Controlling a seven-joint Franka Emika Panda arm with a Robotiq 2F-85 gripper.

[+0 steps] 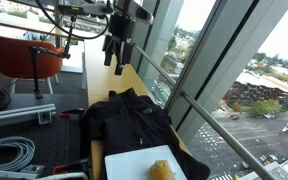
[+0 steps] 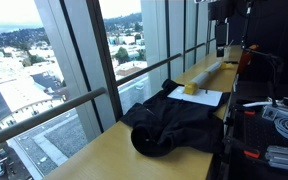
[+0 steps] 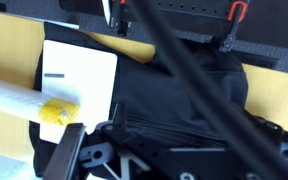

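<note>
My gripper hangs in the air above the long wooden table, its fingers apart with nothing between them. A black garment lies crumpled on the table, below and nearer the exterior camera than the gripper. On the garment rests a flat white board with a small dark mark. A white roll with a yellow end lies partly over that board. From the second exterior view, the yellow end sits on the board and the garment spreads toward the camera.
Windows with a metal rail run along one side of the table. Opposite stands a dark perforated surface with coiled cable and metal bars. Bare wood shows at the table's near end. A red chair stands behind.
</note>
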